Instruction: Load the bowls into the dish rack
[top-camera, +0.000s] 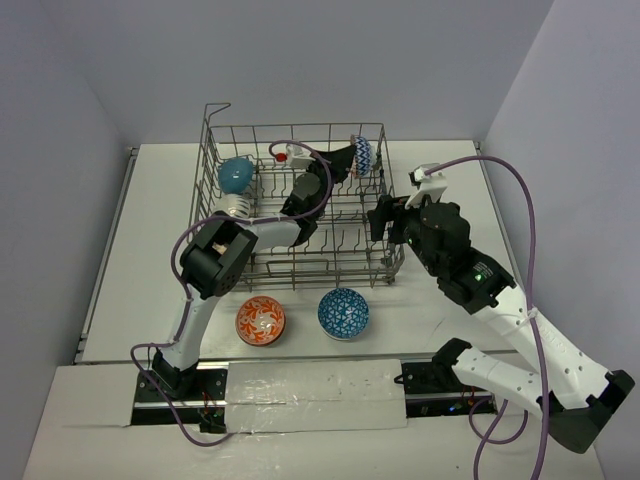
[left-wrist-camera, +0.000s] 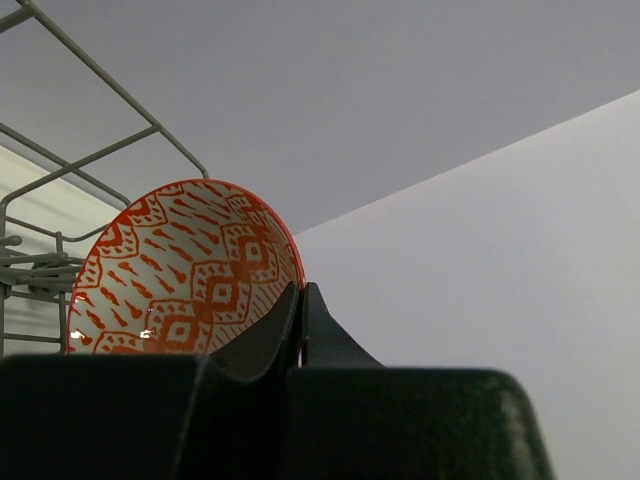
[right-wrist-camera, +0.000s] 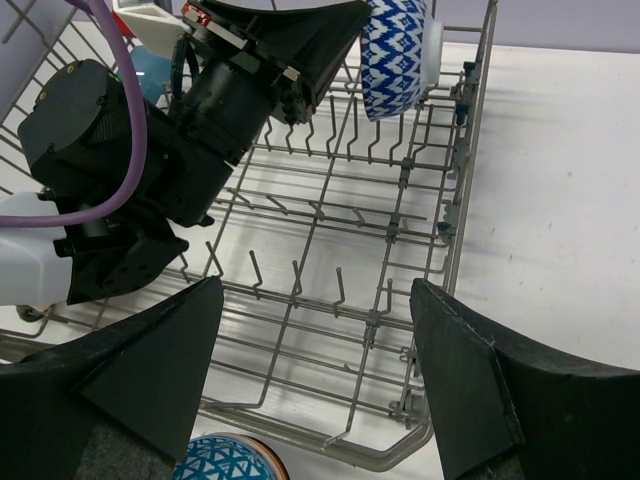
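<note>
At the rack's back right corner, my left gripper (top-camera: 346, 158) is shut on the rim of an upright-standing bowl (top-camera: 362, 156), blue zigzag outside and orange-patterned inside (left-wrist-camera: 185, 275). My right gripper (top-camera: 385, 218) is open over the rack's right side, nothing between its fingers. A blue bowl (top-camera: 236, 175) and white bowls (top-camera: 234, 206) are at the rack's left. In front of the dish rack (top-camera: 330, 282), an orange bowl (top-camera: 260, 320) and a blue-patterned bowl (top-camera: 343, 313) lie on the table.
The white table (top-camera: 150, 250) has bare room left and right of the rack. Walls rise behind it and at both sides. My left arm crosses the rack's middle.
</note>
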